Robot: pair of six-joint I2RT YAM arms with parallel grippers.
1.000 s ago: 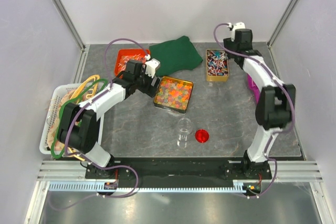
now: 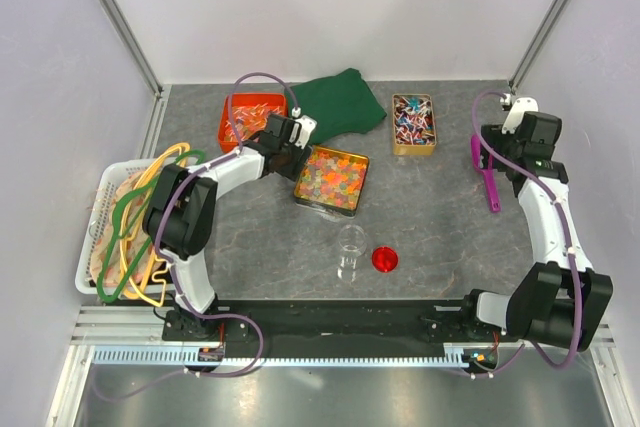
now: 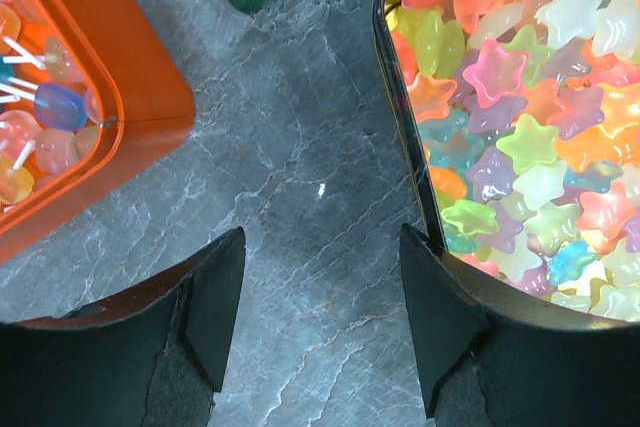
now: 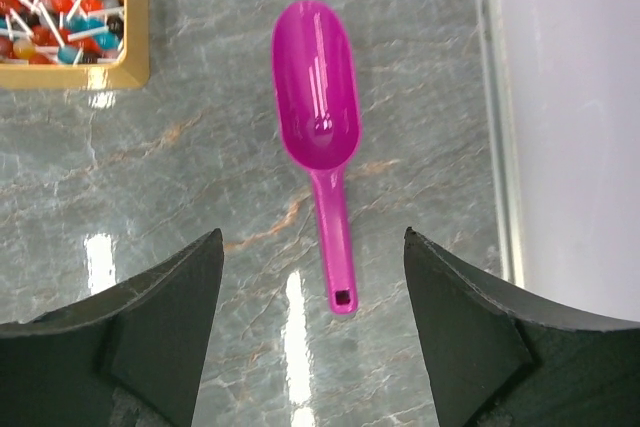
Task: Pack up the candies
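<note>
A tin of star-shaped gummy candies (image 2: 330, 182) sits mid-table; my left gripper hovers open at its left rim, beside an orange box of lollipops (image 3: 145, 97). My right gripper is open above a magenta scoop (image 4: 318, 97), whose handle lies between the fingertips in the right wrist view. A tan box of lollipops (image 2: 413, 147) is at the back. A clear jar (image 2: 351, 252) and a red lid (image 2: 385, 259) stand toward the front.
A green cloth (image 2: 335, 102) lies at the back. A white basket (image 2: 95, 227) with yellow and green clothes hangers fills the left side. Bare table lies right of centre and at the front left.
My right arm swung rightward from above the tan box to over the scoop. My left gripper moved slightly right and up along the tin's edge.
</note>
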